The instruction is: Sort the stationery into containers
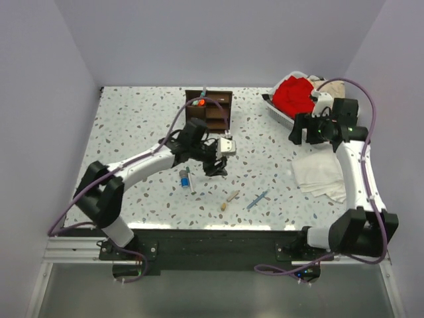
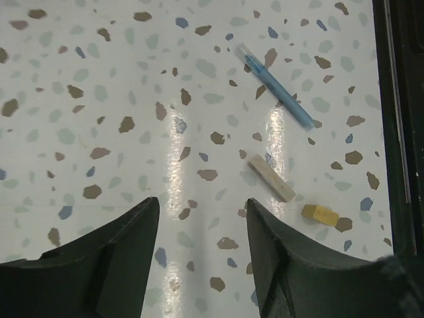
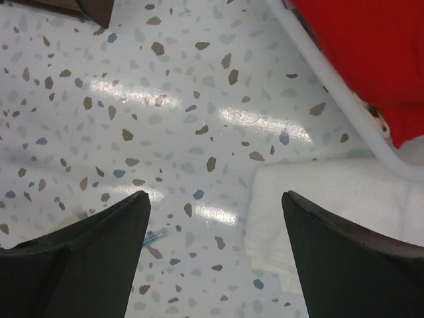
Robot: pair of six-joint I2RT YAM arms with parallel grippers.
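Over the middle of the table hangs my left gripper point(image 1: 215, 171), open and empty. In the left wrist view a blue pen point(image 2: 277, 87), a pale short stick point(image 2: 271, 177) and a small yellow block point(image 2: 320, 214) lie ahead and to the right of its fingers. A blue-capped bottle point(image 1: 184, 180) and a white-and-green pen point(image 1: 190, 179) rest left of that gripper. The brown compartment organizer point(image 1: 217, 127) stands at the back, with an orange item point(image 1: 201, 103) in its upper left part. My right gripper point(image 1: 297, 130), open and empty, hovers in front of the white basket.
At the back right the white basket point(image 3: 351, 109) holds a red cloth point(image 1: 292, 97). A folded white cloth point(image 1: 318, 173) lies in front of it. The table's front edge runs just beyond the loose pieces; the left side is otherwise bare.
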